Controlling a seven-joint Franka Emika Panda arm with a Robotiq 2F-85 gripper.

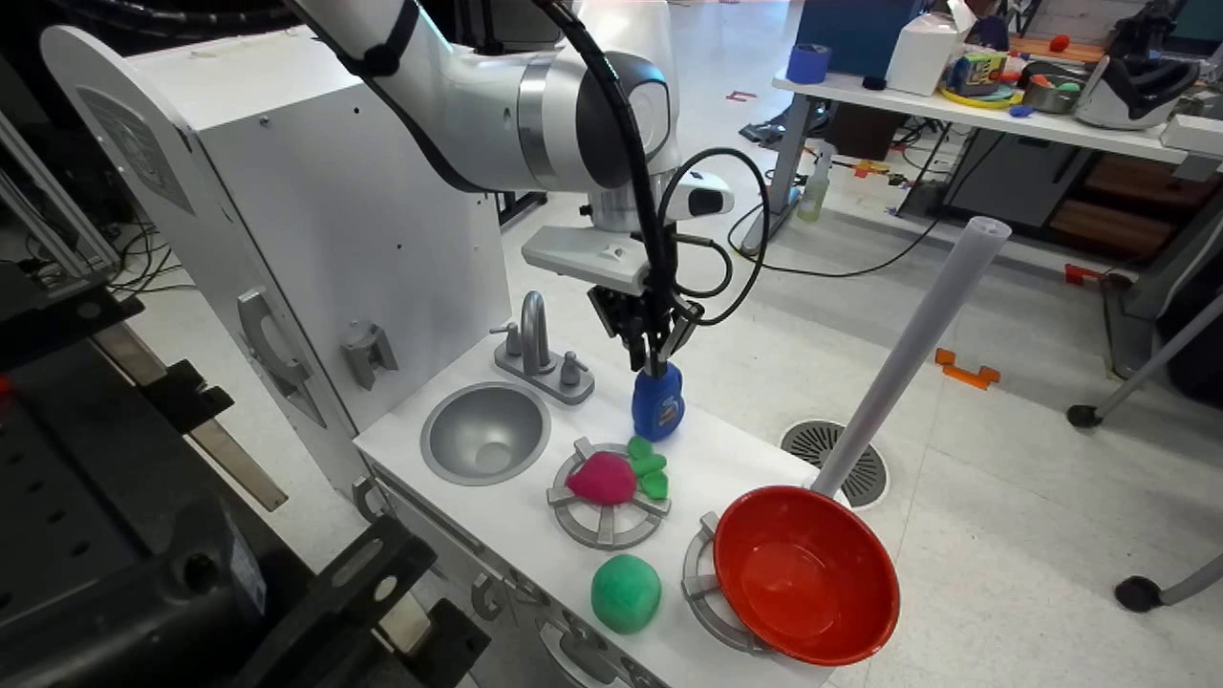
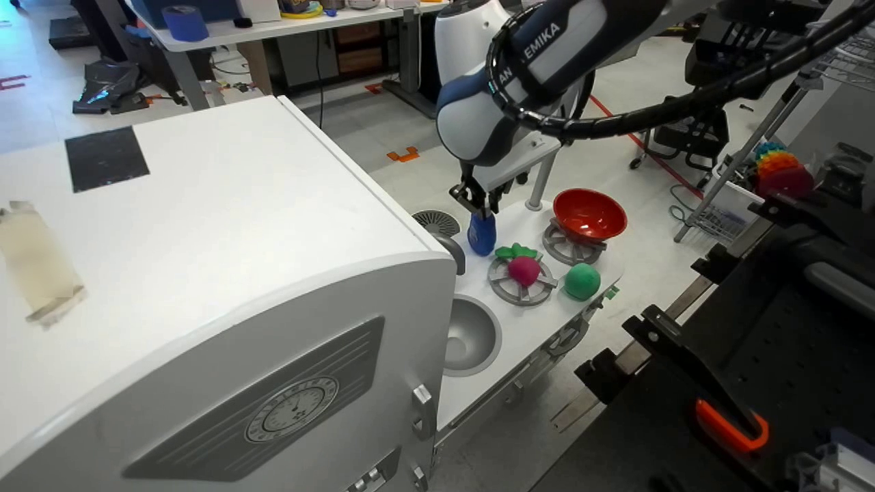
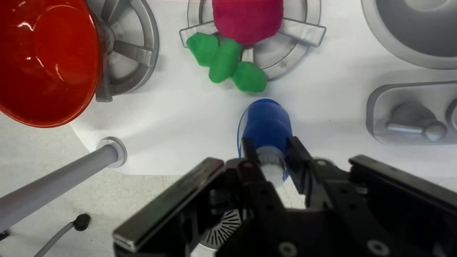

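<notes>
A blue bottle (image 1: 656,405) with a pale cap stands on the white counter at its back edge, behind the pink-and-green toy. My gripper comes down over it and is shut on its neck, one finger (image 3: 296,156) on either side below the cap. In exterior view 2 the same bottle (image 2: 481,235) shows beneath the gripper (image 2: 485,210). Whether its base touches the counter is hard to tell. On the middle burner lies the pink toy vegetable (image 1: 604,478) with green leaves (image 3: 227,62).
A red bowl (image 1: 805,573) rests tilted on the right burner, near a grey post (image 1: 906,355). The green ball (image 1: 626,594) sits at the counter's front. Sink (image 1: 486,434) and faucet (image 1: 534,333) are to the left in exterior view 1.
</notes>
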